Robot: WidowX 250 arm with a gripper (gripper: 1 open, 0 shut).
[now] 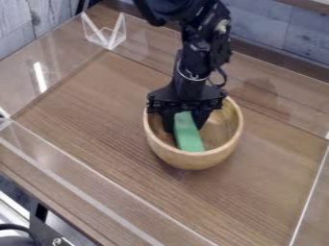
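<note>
A tan wooden bowl (209, 158) sits on the wooden table in the middle-right of the camera view. Inside it is a green block (188, 135), tilted. My black gripper (180, 111) reaches down from above into the back of the bowl, over the block's upper end. Its fingertips are partly hidden, and they appear shut on that end of the green block.
The bare wooden table (84, 125) has free room left, right and in front of the bowl. A clear V-shaped stand (106, 34) stands at the back left. Plank walls border the back and upper left.
</note>
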